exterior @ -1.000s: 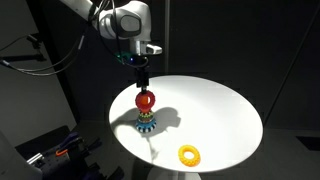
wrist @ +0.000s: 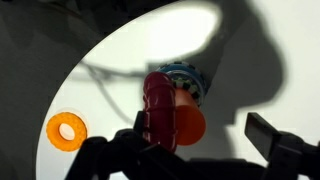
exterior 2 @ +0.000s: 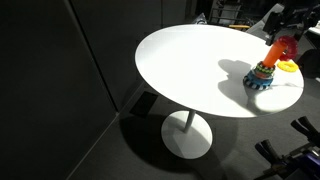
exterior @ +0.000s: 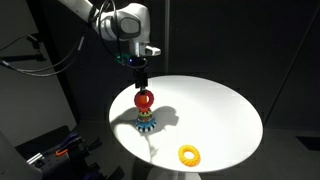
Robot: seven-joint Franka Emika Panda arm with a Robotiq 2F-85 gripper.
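On the white table stands a stacking toy with an orange post and several coloured rings around its base. A red ring is tilted nearly on edge beside the post's rounded top. It is close against my left finger in the wrist view; whether they touch I cannot tell. My gripper is open over the toy, its fingers wide apart with the post's top between them. Exterior view 1 shows the red ring just under the gripper, hiding most of the post.
A yellow-orange ring lies flat by itself near the table's edge. The broad white tabletop is otherwise clear. Shadows of the arm fall across it.
The red ring's outline has altered slightly, with its dark hole now showing and its position a touch higher. The arm and the loose yellow-orange ring look much the same.
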